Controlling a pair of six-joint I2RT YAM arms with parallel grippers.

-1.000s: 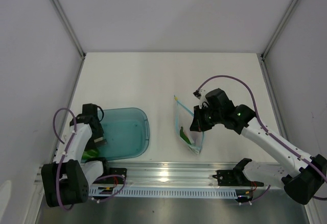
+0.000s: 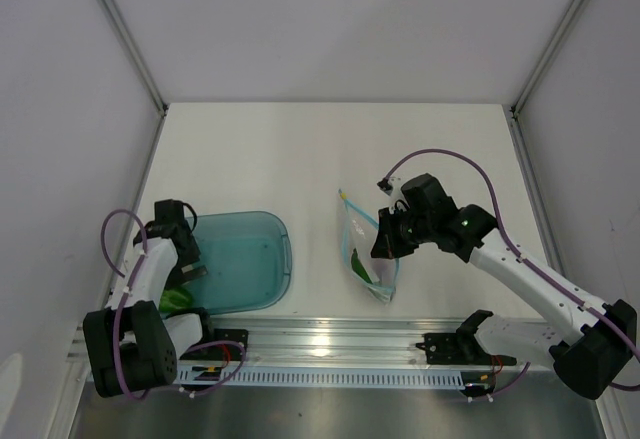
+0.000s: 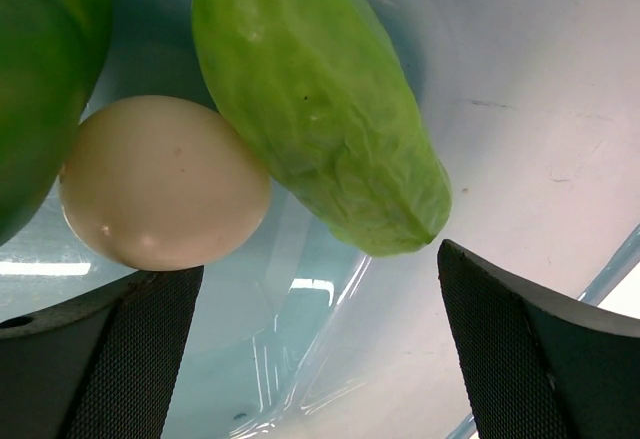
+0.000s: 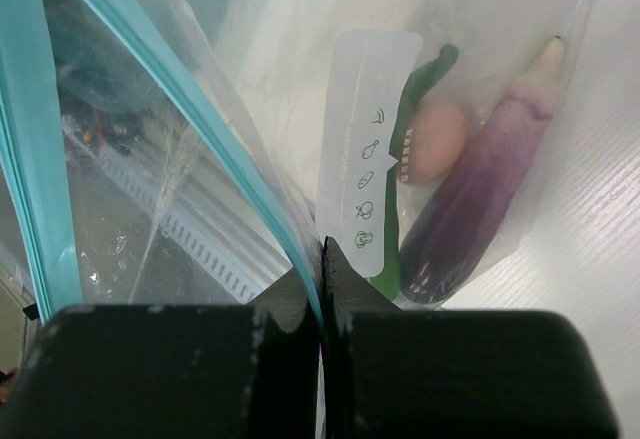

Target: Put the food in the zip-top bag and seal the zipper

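My left gripper is open inside the teal tray [image 2: 240, 259], close over a light green vegetable [image 3: 310, 99], a beige egg-shaped food [image 3: 165, 184] and a darker green vegetable [image 3: 35, 89]. My right gripper is shut at the edge of the zip top bag [image 2: 360, 229], whose blue zipper strip [image 4: 200, 109] runs down to the fingertips; whether the edge is between them is hard to tell. Inside the bag are an eggplant [image 4: 470, 189], an egg-like item [image 4: 435, 139] and a long green vegetable [image 4: 430, 69].
The white table [image 2: 260, 149] is clear behind the tray and bag, and between them. Walls border the table at the sides and back; a metal rail [image 2: 320, 326] runs along the front edge.
My left arm has shifted slightly toward the left within the tray. The right arm and bag look nearly unchanged.
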